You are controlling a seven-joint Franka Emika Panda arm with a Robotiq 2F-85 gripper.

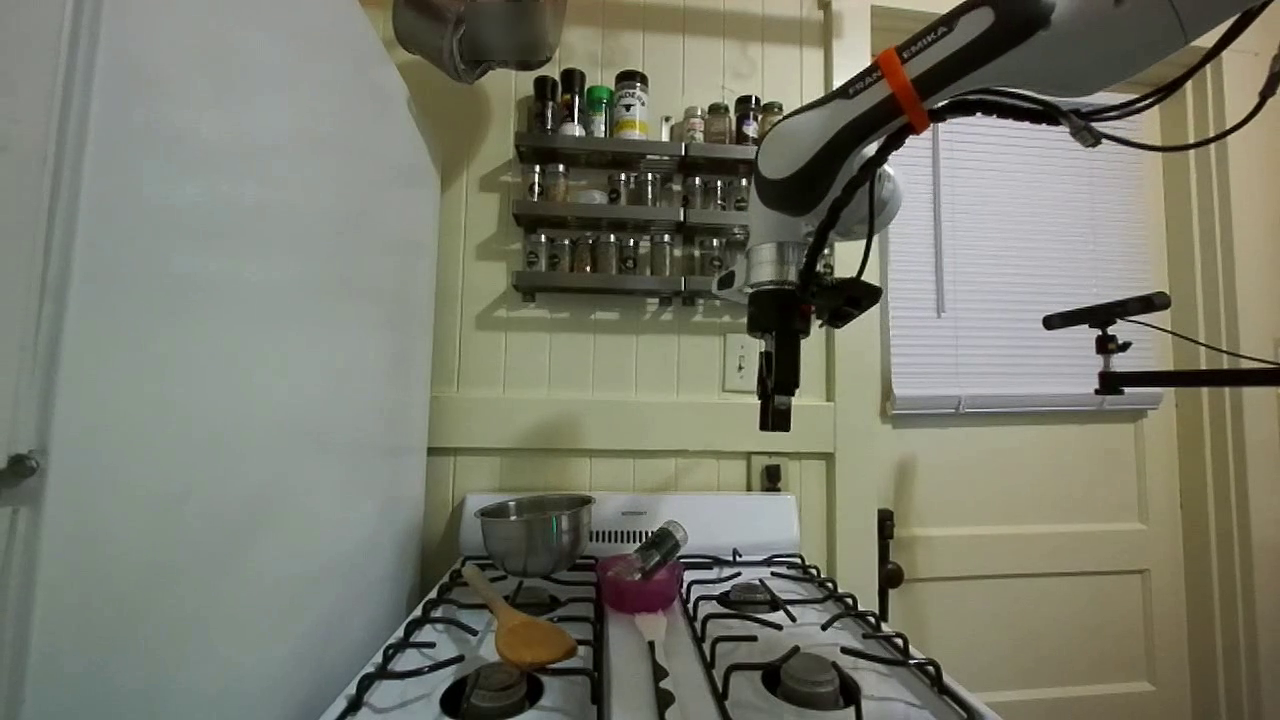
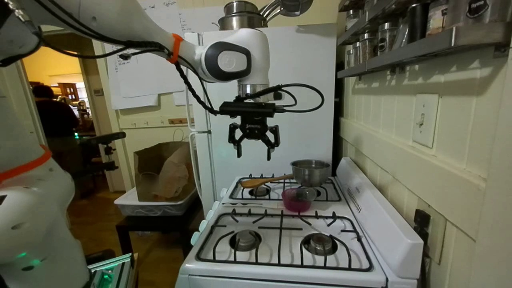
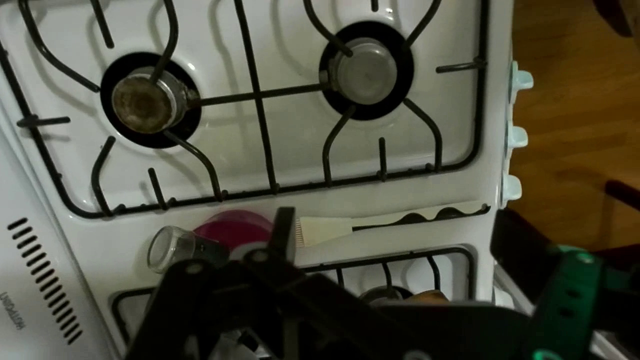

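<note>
My gripper (image 2: 254, 153) hangs high above the stove, its two fingers spread apart with nothing between them. In exterior view 1 it appears edge-on (image 1: 776, 408), in front of the wall. On the stove's centre strip sits a pink bowl (image 1: 642, 588), with a clear jar (image 1: 659, 547) leaning in it at a tilt. A brush (image 3: 327, 230) with a pale head lies along the same strip. To the left, a wooden spoon (image 1: 534, 640) rests across the grates, and a steel bowl (image 1: 536, 536) stands at the back. In the wrist view, the gripper's dark parts partly cover the pink bowl (image 3: 237, 225).
Black grates (image 2: 283, 229) cover the burners, and those on the side nearest exterior view 2 are bare. Spice shelves (image 1: 600, 216) run along the back wall. A white fridge (image 2: 278, 86) stands beyond the stove's far side.
</note>
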